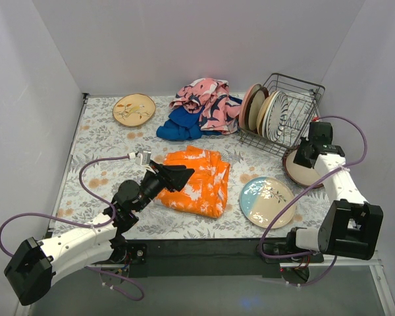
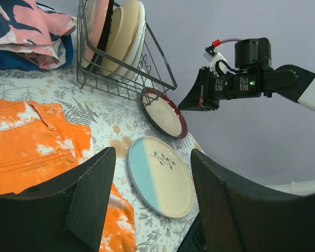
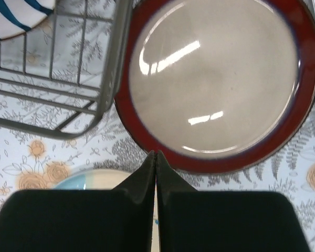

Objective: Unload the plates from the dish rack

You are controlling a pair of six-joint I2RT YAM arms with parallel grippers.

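Note:
The red-rimmed plate (image 3: pixel 215 79) lies flat on the table beside the dish rack (image 1: pixel 303 99). My right gripper is above this plate's near rim, its fingertips pressed together with nothing between them. In the top view the right gripper (image 1: pixel 301 157) covers part of the plate's cream middle. Several plates stand upright in the rack, among them a blue-striped plate (image 1: pixel 276 117), a tan plate (image 1: pixel 257 110) and a pink plate (image 1: pixel 244 105). My left gripper stands open and empty, above the orange cloth's left side.
A blue-and-cream plate (image 1: pixel 266 203) lies at the front right, a yellow plate (image 1: pixel 133 110) at the back left. Pink cloth (image 1: pixel 207 99), blue cloth (image 1: pixel 184 125) and orange cloth (image 1: pixel 196 181) cover the middle. Walls enclose the table; its front left part is clear.

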